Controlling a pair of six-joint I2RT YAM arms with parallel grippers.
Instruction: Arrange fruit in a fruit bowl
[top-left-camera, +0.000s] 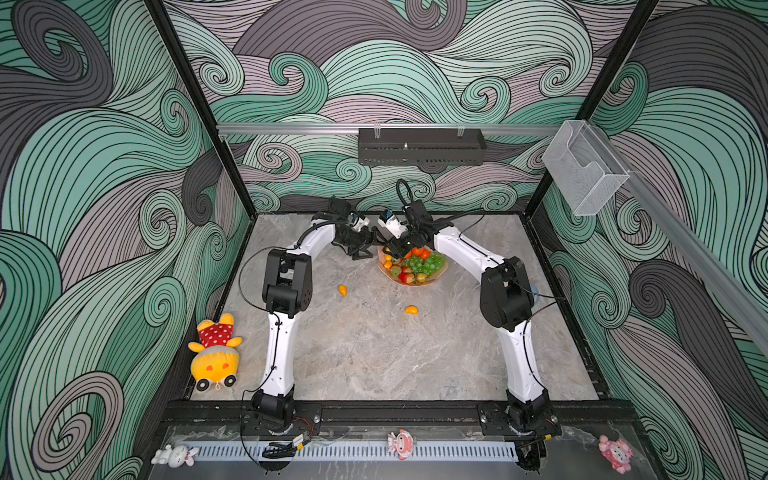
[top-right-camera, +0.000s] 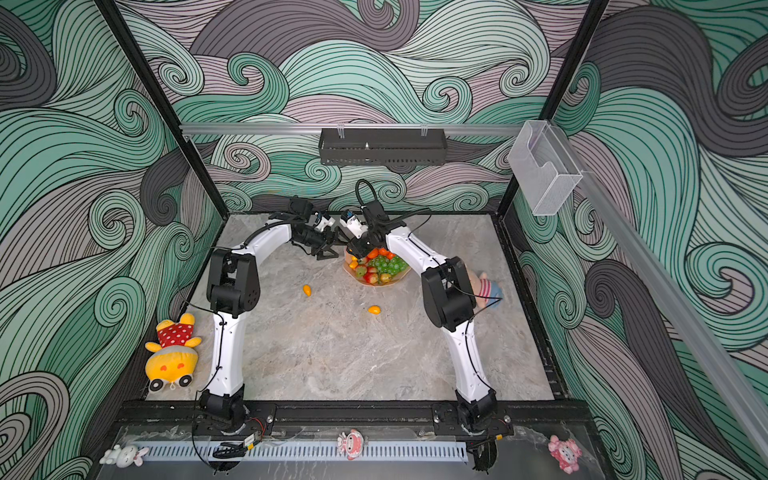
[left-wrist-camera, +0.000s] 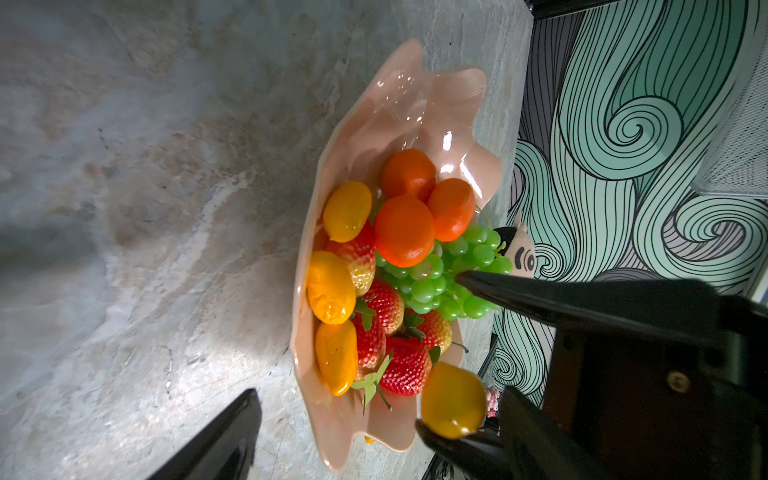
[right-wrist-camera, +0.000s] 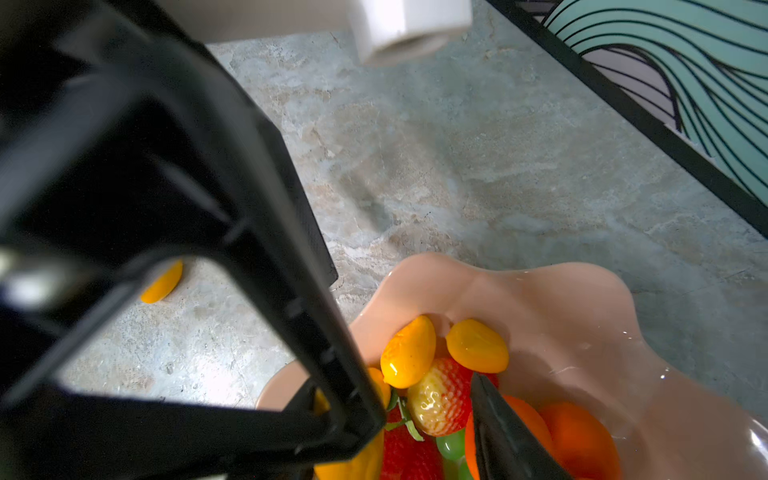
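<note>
The pink fruit bowl (left-wrist-camera: 328, 416) holds oranges (left-wrist-camera: 404, 232), green grapes (left-wrist-camera: 472, 256), strawberries (left-wrist-camera: 400, 368) and yellow fruit (left-wrist-camera: 329, 288). My right gripper (top-left-camera: 393, 244) hangs over the bowl's back left part; its fingers reach among the fruit in the right wrist view, and whether they hold anything is unclear. My left gripper (top-left-camera: 364, 244) is just left of the bowl, close beside the right one; whether it is open or shut is hard to make out. Two loose yellow fruits lie on the table, one at the left (top-left-camera: 342, 289), another in front of the bowl (top-left-camera: 411, 309).
A yellow plush toy (top-left-camera: 214, 352) lies at the front left, and another plush toy (top-right-camera: 488, 292) at the right behind the arm. A mesh basket (top-left-camera: 584, 168) hangs on the right rail. The table's front middle is mostly clear.
</note>
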